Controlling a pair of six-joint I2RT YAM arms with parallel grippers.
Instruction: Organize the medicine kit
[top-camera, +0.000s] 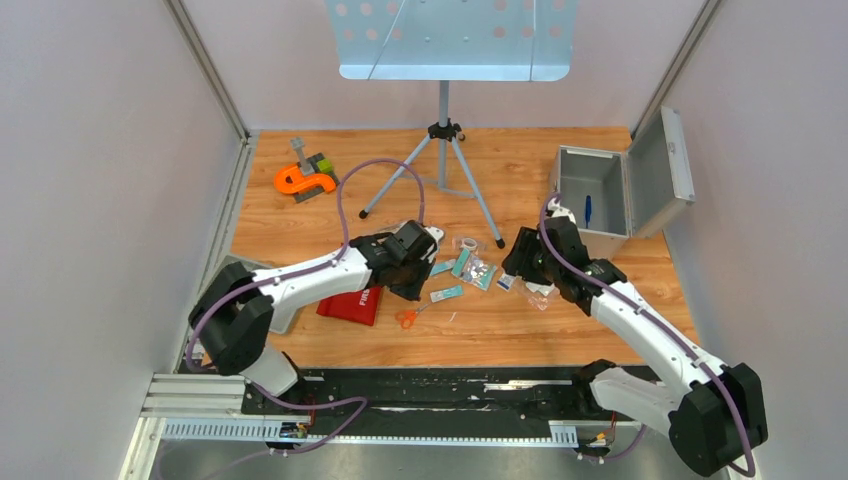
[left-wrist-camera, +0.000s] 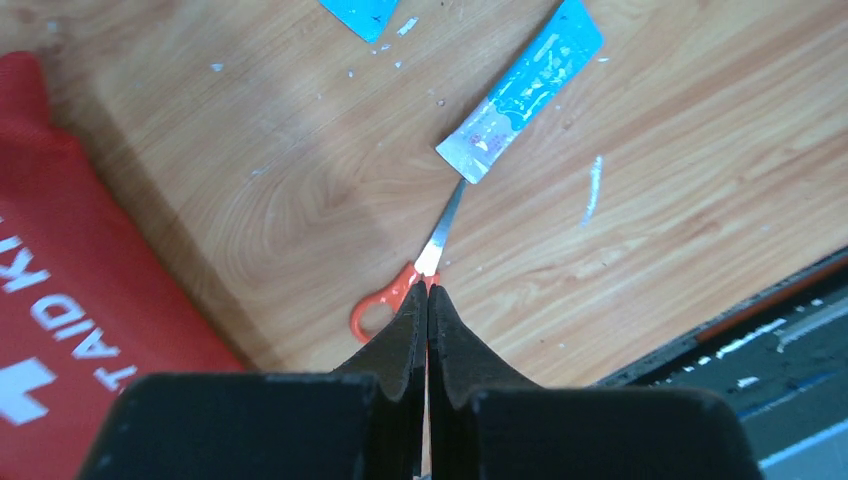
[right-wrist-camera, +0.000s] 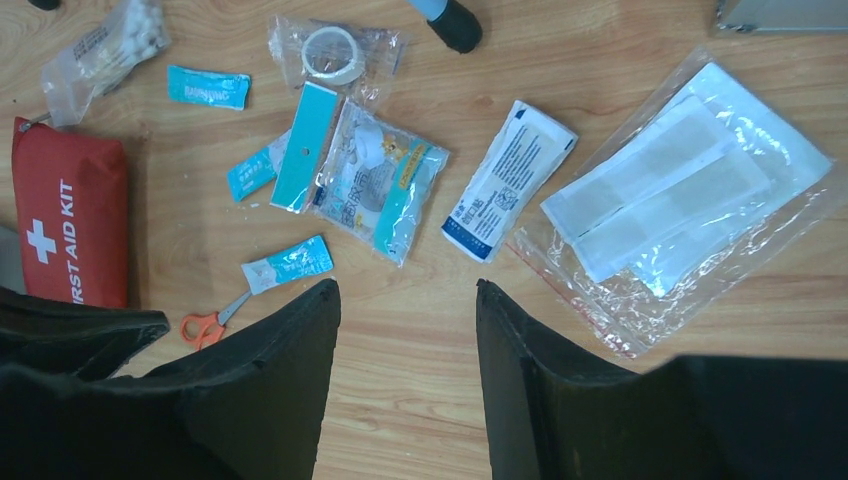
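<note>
Orange-handled scissors (left-wrist-camera: 428, 262) lie flat on the wood, their blade tip touching a blue-and-white sachet (left-wrist-camera: 520, 95). My left gripper is shut with nothing between its fingers; it hovers above, overlapping the handles in the left wrist view. The red first aid pouch (right-wrist-camera: 70, 215) lies to the left of the scissors. My right gripper stands open and empty over the table. Beyond it lie a white packet (right-wrist-camera: 510, 180), a clear bag of pads (right-wrist-camera: 690, 190), a blue-headed pouch (right-wrist-camera: 370, 180) and a bagged tape roll (right-wrist-camera: 335, 58).
An opened grey metal box (top-camera: 598, 180) with a blue pen inside stands at the back right. Tripod legs (top-camera: 480, 195) reach onto the table behind the supplies. An orange toy-like object (top-camera: 305, 180) sits at the back left. Bare wood fills the front middle.
</note>
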